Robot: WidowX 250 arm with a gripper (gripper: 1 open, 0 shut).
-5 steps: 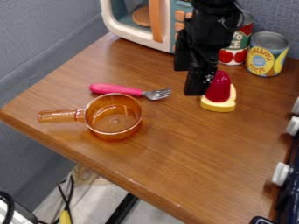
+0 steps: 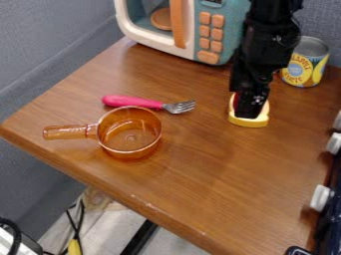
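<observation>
My black gripper [image 2: 248, 92] is lowered over a red object standing on a small yellow base [image 2: 249, 120] on the right half of the wooden table, hiding most of the red part. Whether its fingers are shut on it or open around it I cannot tell. To the left lie a pink-handled fork [image 2: 147, 104] and an amber translucent pan [image 2: 130, 133].
A toy microwave [image 2: 174, 24] stands at the back, with a yellow-labelled can [image 2: 304, 70] at back right. A dark appliance with white knobs [image 2: 324, 221] lines the right edge. The front middle of the table [image 2: 200, 199] is clear.
My gripper has moved right, over the red object, which it now mostly covers. The pan and fork have not moved.
</observation>
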